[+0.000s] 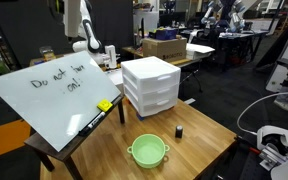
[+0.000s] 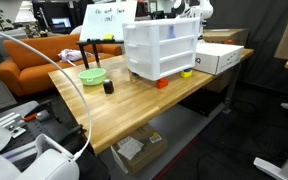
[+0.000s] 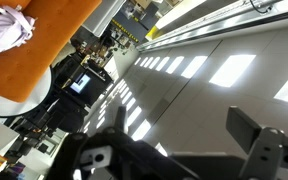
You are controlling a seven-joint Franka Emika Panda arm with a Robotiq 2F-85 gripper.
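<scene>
A light green bowl (image 1: pixel 148 151) with two small handles rests on the wooden table, and nothing shows inside it. To its right stands a small black cup-like object (image 1: pixel 179 131); both the green bowl (image 2: pixel 93 76) and the black object (image 2: pixel 108 87) appear again in exterior view 2. In the wrist view my gripper has its dark fingers spread apart at the bottom, with nothing between them. That view is turned toward the room's ceiling and an orange sofa (image 3: pixel 69 30), so none of the table items show there. Neither exterior view shows the fingers clearly.
A white drawer unit (image 1: pixel 152 85) stands behind the bowl. A tilted whiteboard (image 1: pixel 59 105) with handwriting holds a yellow item (image 1: pixel 105 105) at its edge. Red (image 2: pixel 162 84) and yellow (image 2: pixel 187 73) blocks lie by the unit. The table's front holds the bowl and the black object.
</scene>
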